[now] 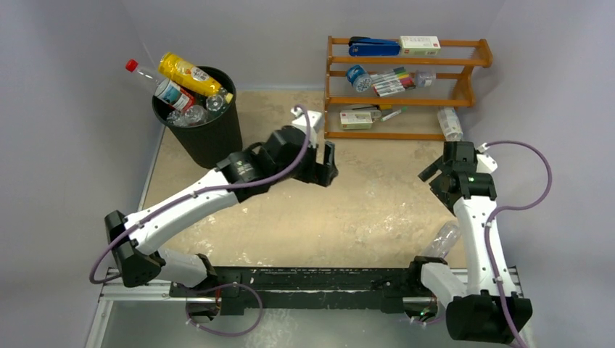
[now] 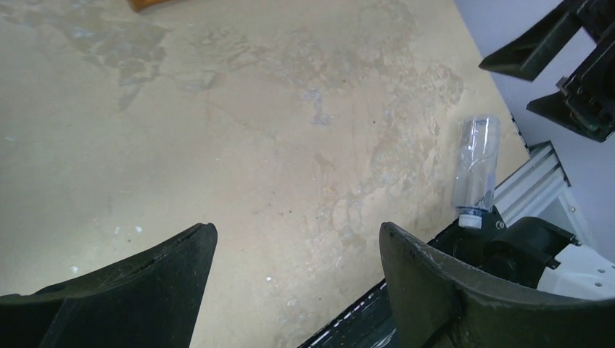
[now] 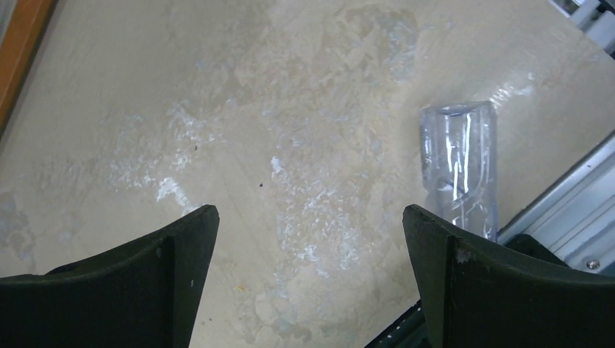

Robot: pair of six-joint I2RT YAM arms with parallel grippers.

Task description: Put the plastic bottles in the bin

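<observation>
A clear plastic bottle (image 1: 444, 241) lies at the front right of the table, with its white cap visible in the left wrist view (image 2: 475, 163); in the right wrist view the bottle (image 3: 458, 163) is right of the open fingers. My right gripper (image 1: 434, 177) is open above the table, behind that bottle. My left gripper (image 1: 325, 165) hangs over the table's middle, open and empty. The black bin (image 1: 210, 145) at the back left holds several bottles, among them a yellow one (image 1: 192, 75) and a red-capped one (image 1: 167, 90). Another clear bottle (image 1: 450, 123) lies beside the rack's right end.
A wooden rack (image 1: 402, 136) at the back holds boxes, markers, a stapler and small containers. The centre of the table (image 1: 304, 217) is clear. Walls border the sides, and a black rail (image 1: 312, 279) runs along the front.
</observation>
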